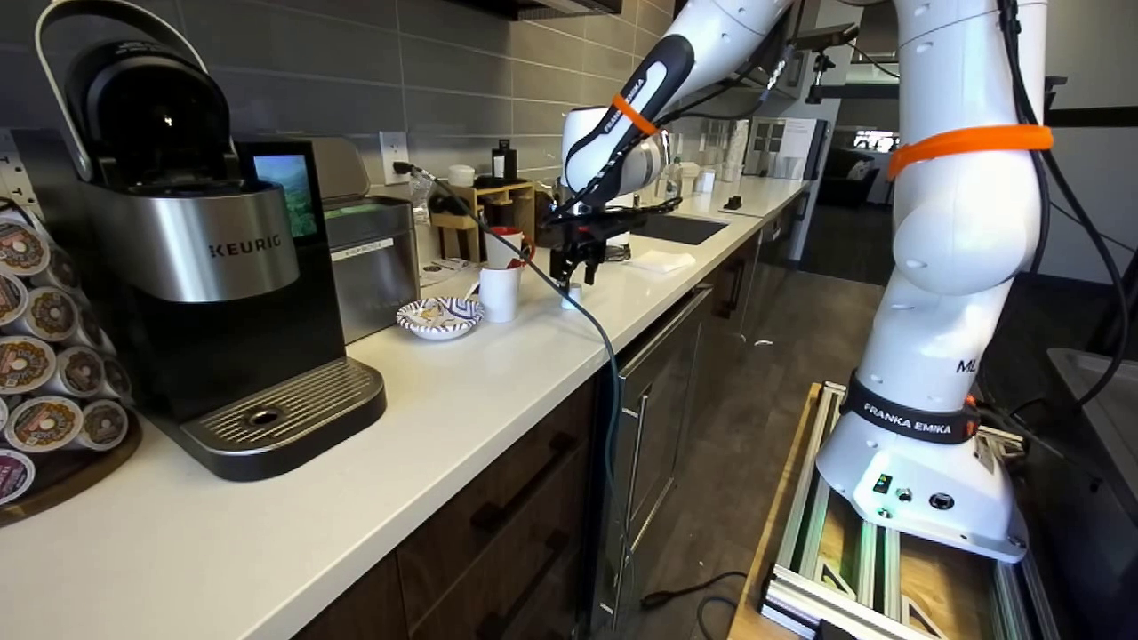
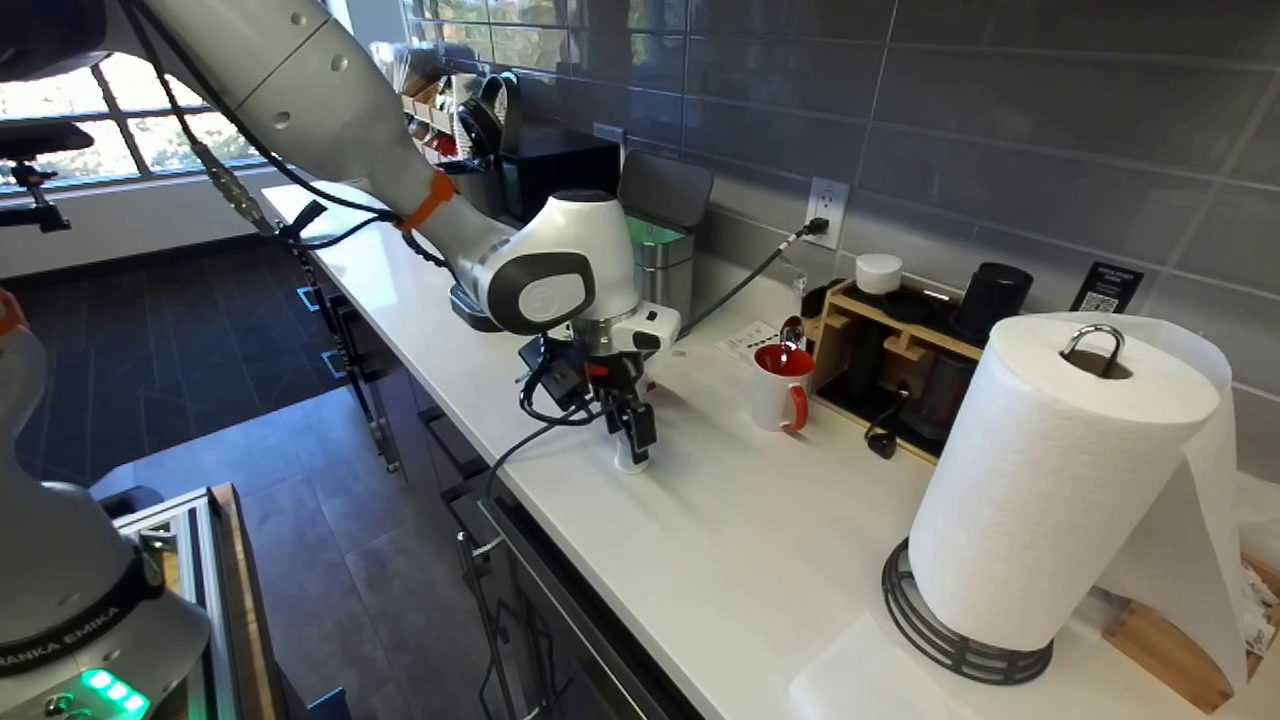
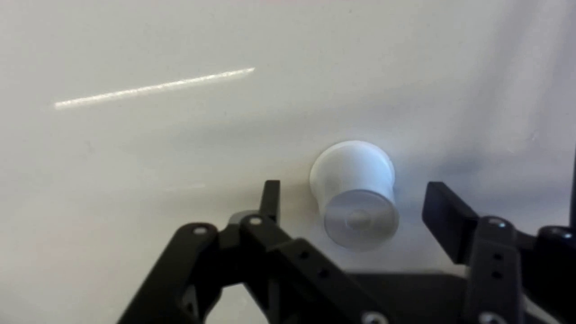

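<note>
A small white coffee pod (image 3: 353,175) stands upside down on the counter, its wide rim on the surface and its narrow base facing the wrist camera. My gripper is over it with the fingers apart, one on either side and a visible gap between each finger and the pod. In exterior view 1, the pod (image 1: 572,297) shows just below the gripper (image 1: 576,272). From exterior view 2, the gripper (image 2: 636,438) partly hides the pod (image 2: 627,458).
A Keurig coffee maker (image 1: 203,245) stands open-topped near a patterned bowl (image 1: 439,316) and a white mug (image 1: 498,292). A red-and-white mug (image 2: 777,390), wooden organizer (image 2: 900,348) and paper towel roll (image 2: 1044,480) stand farther along. A dark cable (image 1: 597,331) crosses the counter beside the gripper.
</note>
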